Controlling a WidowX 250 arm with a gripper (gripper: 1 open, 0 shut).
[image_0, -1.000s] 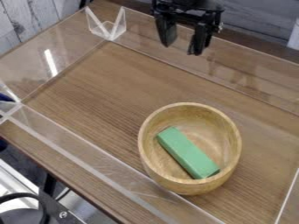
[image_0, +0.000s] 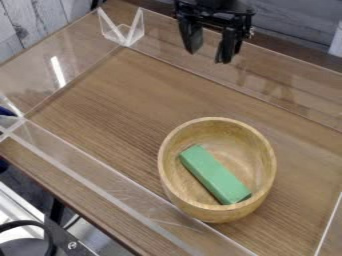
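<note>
My gripper (image_0: 211, 40) is at the top centre of the camera view, above the back of the wooden tray floor, its black fingers apart with nothing visible between them. A round wooden bowl (image_0: 177, 150) sits at the lower right, with a green rectangular block (image_0: 214, 172) lying inside it at a slant. The gripper is well away from both.
Clear plastic walls edge the wooden surface (image_0: 94, 110), with a small clear piece (image_0: 123, 28) at the upper left. Black cables (image_0: 34, 228) show at the bottom left, outside the wall. The middle and left of the surface are bare.
The gripper has hardly moved in the view. The bowl and green block have not moved.
</note>
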